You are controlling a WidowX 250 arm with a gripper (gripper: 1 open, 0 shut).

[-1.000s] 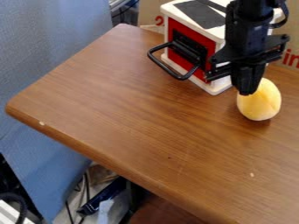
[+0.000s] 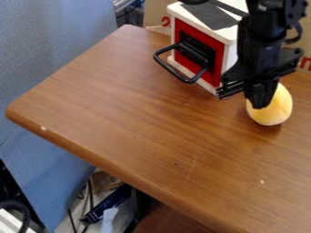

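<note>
A round pale yellow-orange object (image 2: 271, 111) rests upright on the wooden table (image 2: 134, 118) at the right. My black gripper (image 2: 259, 96) hangs over its upper left, fingertips at or just touching it; whether the fingers are apart or closed is hidden by the angle. Behind stands a small white-and-red appliance (image 2: 197, 32) with a dark top panel and a black loop handle (image 2: 168, 67) at its front, partly hidden by my arm.
Cardboard boxes (image 2: 157, 13) sit behind the appliance. Left of the table edge are a blue fabric surface (image 2: 49, 73) and cables on the floor. The table's left and middle are clear.
My gripper has shifted slightly right and down over the round object. The object and appliance look about the same.
</note>
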